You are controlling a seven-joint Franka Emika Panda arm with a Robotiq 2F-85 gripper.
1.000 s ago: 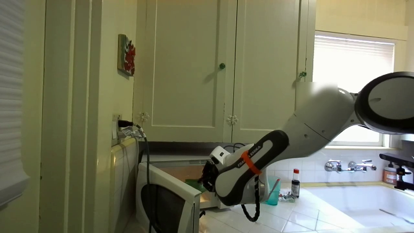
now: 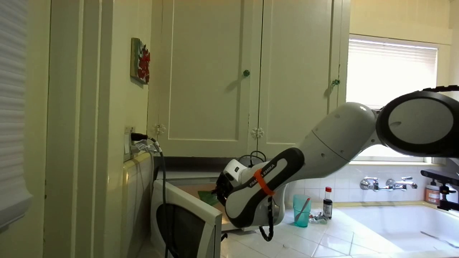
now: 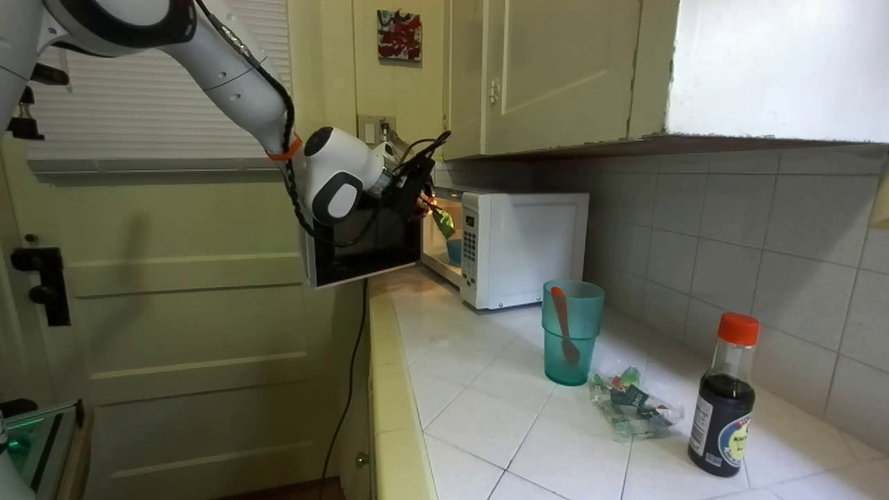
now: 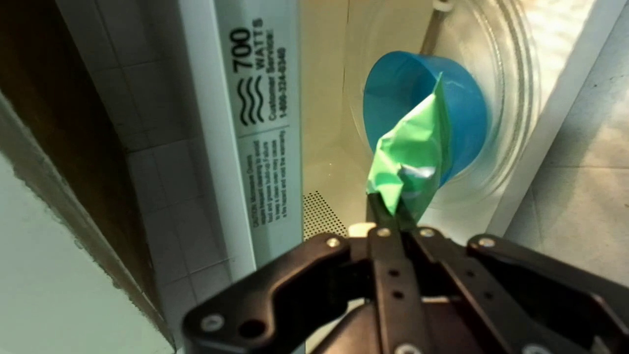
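A crinkled green packet [image 4: 415,150] is pinched at its lower end by my gripper, whose fingers are shut on it. In the wrist view it overlaps a blue cup [image 4: 466,112] inside the microwave; how far apart the two are in depth I cannot tell. The cup stands upright on the glass turntable [image 4: 519,53]. From the second exterior view, the gripper [image 3: 425,204] is at the mouth of the open microwave [image 3: 533,242], with the packet [image 3: 443,221] pointing in toward the blue cup [image 3: 454,250].
The microwave door [image 2: 189,219] stands open on the left, with a black cord hanging in front. On the counter are a teal cup [image 3: 573,333] with a red utensil, a clear bag of wrapped pieces [image 3: 633,404] and a dark sauce bottle [image 3: 723,400]. Cabinets [image 2: 206,77] hang above.
The arm has moved left in the first exterior view, bringing the gripper and green packet further over the open microwave door's side. The counter items have not moved.
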